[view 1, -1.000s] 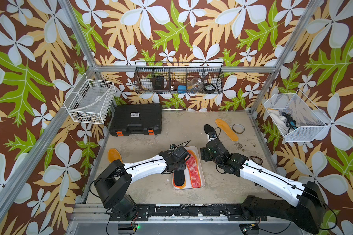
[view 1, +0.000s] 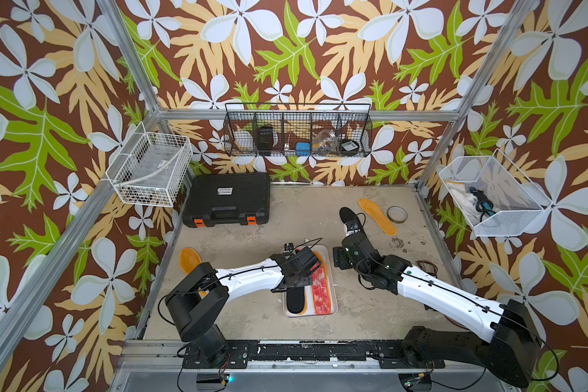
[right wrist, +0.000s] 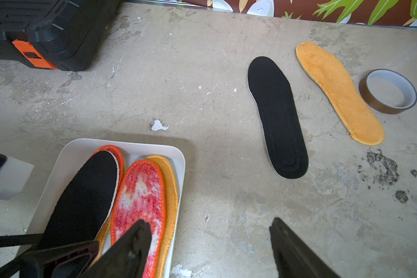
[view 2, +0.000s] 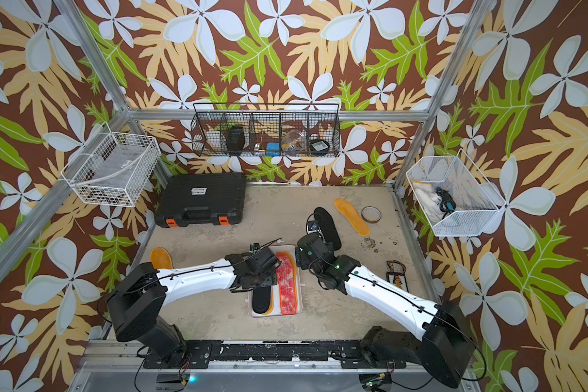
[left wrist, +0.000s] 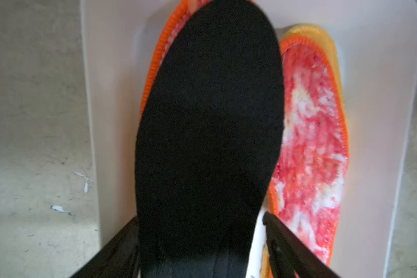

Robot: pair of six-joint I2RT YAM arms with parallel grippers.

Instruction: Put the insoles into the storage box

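My left gripper is open low over the white storage box (left wrist: pixel 398 162), its fingers either side of a black insole (left wrist: pixel 208 115); contact is unclear. A red-and-white insole (left wrist: pixel 310 129) lies beside it, with orange edges beneath. My right gripper is open over the table, right of the box, nothing visible between its fingers. Another black insole (right wrist: pixel 278 115) and an orange insole (right wrist: pixel 338 90) lie on the back-right table. One more orange insole (view 1: pixel 190 260) lies at the left, partly behind my left arm.
A black case (view 1: pixel 225 199) sits at the back left. A tape roll (right wrist: pixel 386 92) is beside the orange insole at right. Wire baskets (view 1: pixel 297 134) hang on the walls. The table between box and back edge is mostly clear.
My left gripper has moved slightly toward the front, and the storage box sits slightly further left. The right arm has barely moved.
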